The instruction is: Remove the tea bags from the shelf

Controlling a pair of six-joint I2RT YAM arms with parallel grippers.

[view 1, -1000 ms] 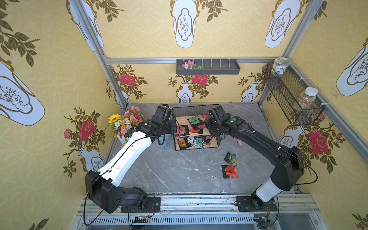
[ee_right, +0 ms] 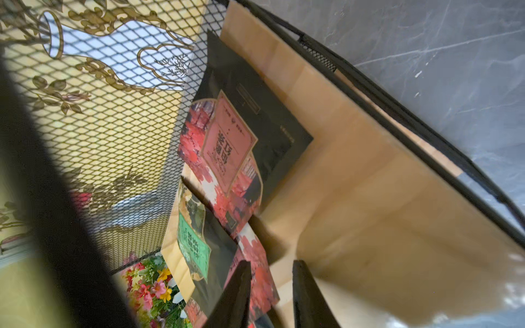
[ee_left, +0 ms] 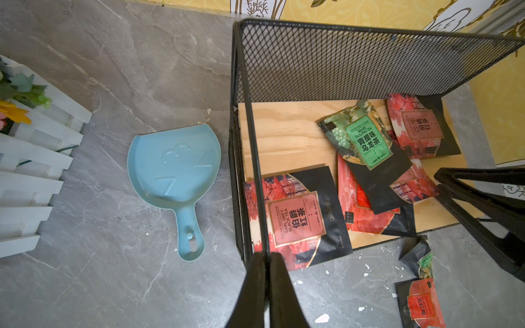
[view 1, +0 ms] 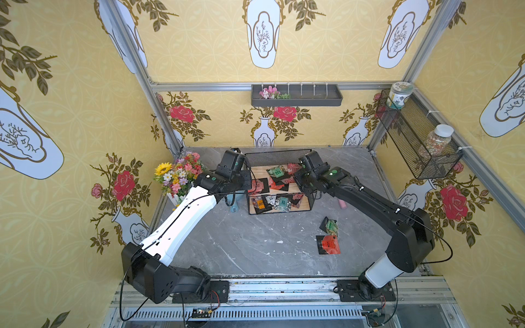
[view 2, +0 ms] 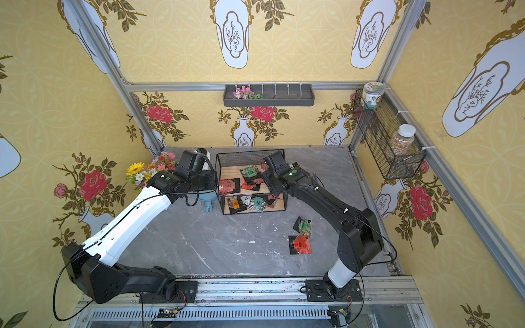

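A black mesh shelf (ee_left: 382,60) with wooden boards stands on the counter, holding green (ee_left: 363,139) and red (ee_left: 295,218) tea bags on the upper board and several on the lower one in the top views. My left gripper is shut at the shelf's left end, around or against the thin frame bar; which, I cannot tell. My right gripper is inside the shelf's right end beside the pink and green bags, fingers parted, nothing clearly between them.
Two tea bags (view 1: 328,244) lie on the front counter. A blue dustpan (ee_left: 169,164) and flowers (view 1: 175,177) are left of the shelf. A wire basket with jars (view 1: 415,131) hangs at right. Front counter centre is clear.
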